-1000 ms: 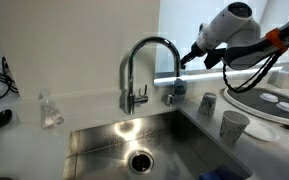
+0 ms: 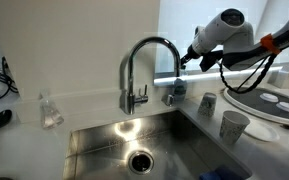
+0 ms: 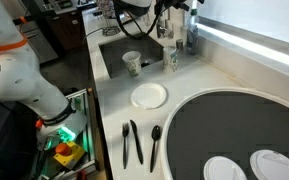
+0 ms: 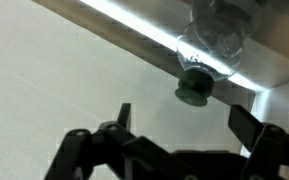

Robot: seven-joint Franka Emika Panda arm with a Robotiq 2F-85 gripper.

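Observation:
My gripper is open in the wrist view, its two dark fingers wide apart with nothing held between them. A clear bottle (image 4: 219, 38) with a green cap (image 4: 195, 86) lies beyond the fingertips, toward the upper right, apart from them. In exterior view 1 the gripper (image 2: 189, 58) hangs above the back of the counter, right of the tall faucet (image 2: 132, 75). Below it, a small bottle-like item (image 2: 179, 88) stands by the wall; whether it is the green-capped bottle I cannot tell.
A steel sink (image 2: 94, 143) lies in front of the faucet. On its right stand a grey cup (image 2: 233, 126) and a smaller cup (image 2: 207, 104). A white plate (image 3: 148, 95), a fork (image 3: 125, 145), a knife (image 3: 137, 141), a spoon (image 3: 155, 145) and a large dark round board (image 3: 229, 120) occupy the counter.
In exterior view 1 the arm has shifted slightly left and down over the last second. The cups, faucet and sink look unchanged.

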